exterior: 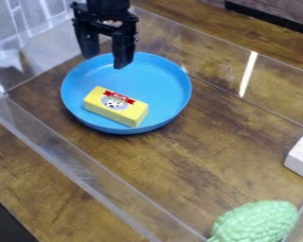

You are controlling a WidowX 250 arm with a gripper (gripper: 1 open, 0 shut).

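Note:
The black gripper (106,45) hangs at the top left, open, over the back edge of a blue plate (167,93). A yellow box (116,106) with a red-and-white label lies in the front part of the plate, below and apart from the gripper.
A green textured object (253,223) lies at the bottom right, and a white block (301,151) at the right edge. Clear panels edge the left side. The wooden table (192,156) is otherwise bare to the right of and below the plate.

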